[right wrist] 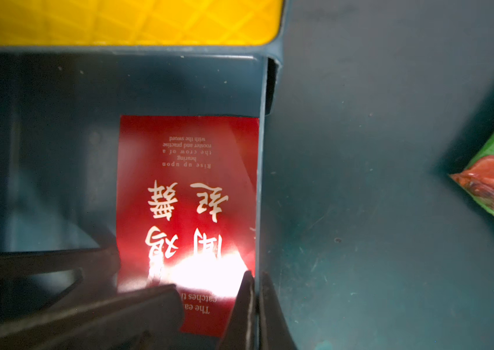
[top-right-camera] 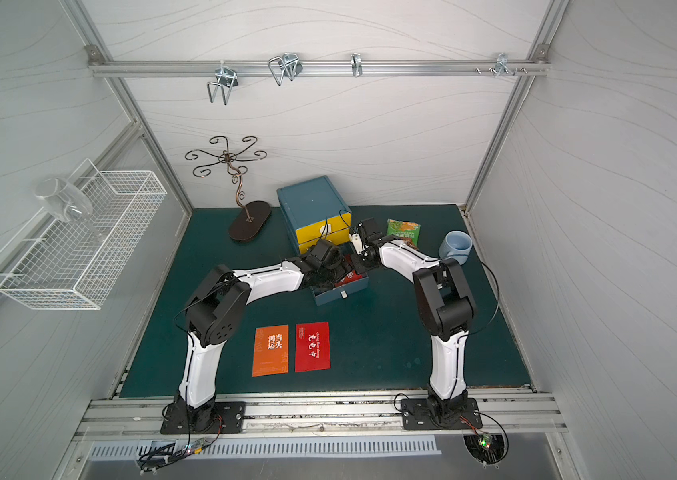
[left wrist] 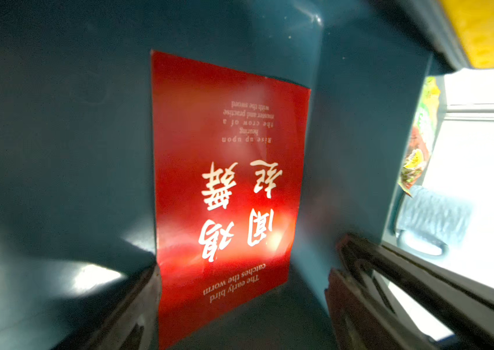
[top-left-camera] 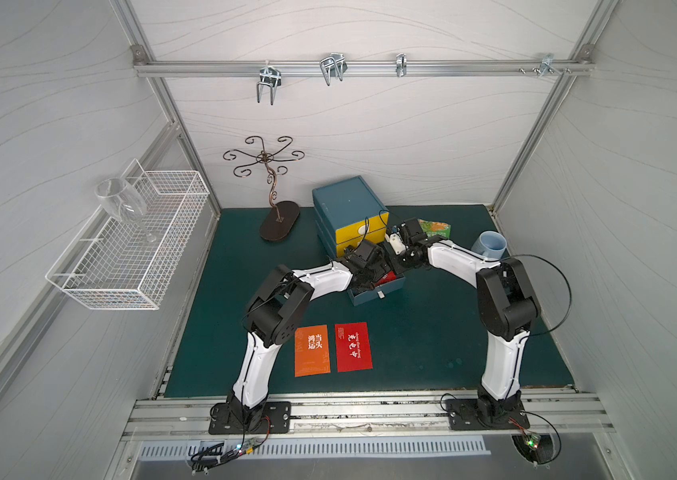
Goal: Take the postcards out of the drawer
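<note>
A red postcard (left wrist: pixel 226 140) with white lettering lies inside the pulled-out blue drawer (top-left-camera: pixel 366 296), at its right side. My left gripper is open over that card, its fingers on either side of it in the left wrist view. My right gripper is shut at the drawer's right wall, its tips at that thin edge beside the card; whether the wall is between them is unclear. An orange postcard (top-left-camera: pixel 311 349) and another red postcard (top-left-camera: pixel 353 347) lie on the table in front.
The cabinet (top-left-camera: pixel 346 200) with yellow front stands behind. A green packet (top-right-camera: pixel 403 230) and a mug (top-right-camera: pixel 455 246) sit at right, a metal stand (top-left-camera: pixel 278 220) at back left, a wire basket (top-left-camera: pixel 130 264) on the left wall. The front right table is clear.
</note>
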